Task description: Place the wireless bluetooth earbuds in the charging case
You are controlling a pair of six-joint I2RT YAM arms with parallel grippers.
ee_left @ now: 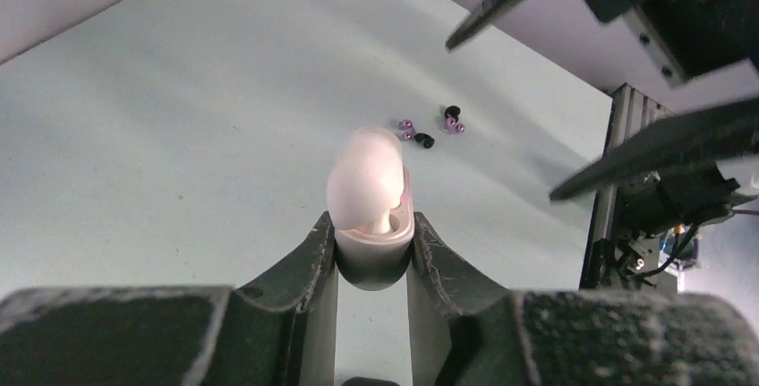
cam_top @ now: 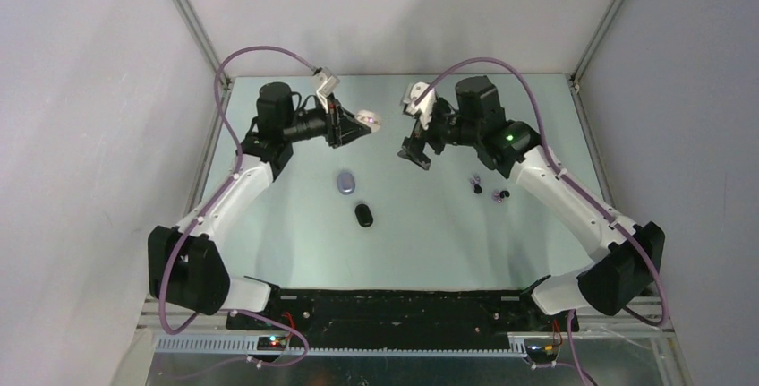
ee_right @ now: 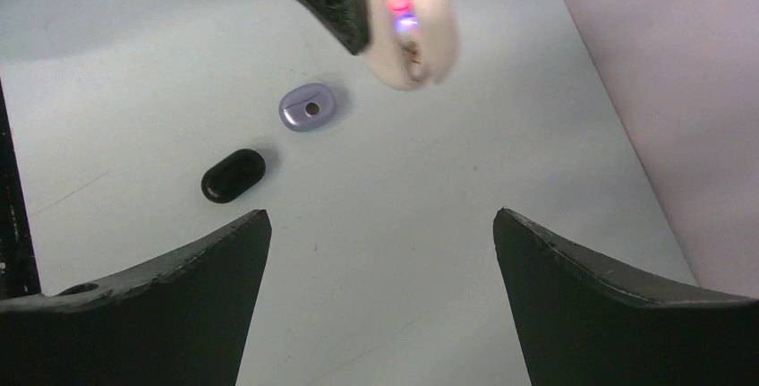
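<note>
A white charging case (ee_left: 371, 252) is held upright in my left gripper, which is shut on it. A white piece sits at its top. In the right wrist view the case (ee_right: 434, 28) shows small red and blue lights. Just right of it in the top view, my right gripper (cam_top: 414, 152) stands open, with nothing seen between its fingers in its wrist view.
A grey-lilac oval case (cam_top: 346, 182) and a black case (cam_top: 363, 215) lie on the middle of the table (cam_top: 421, 234). Two small groups of purple and black earbuds (cam_top: 477, 184) lie to the right. The front is clear.
</note>
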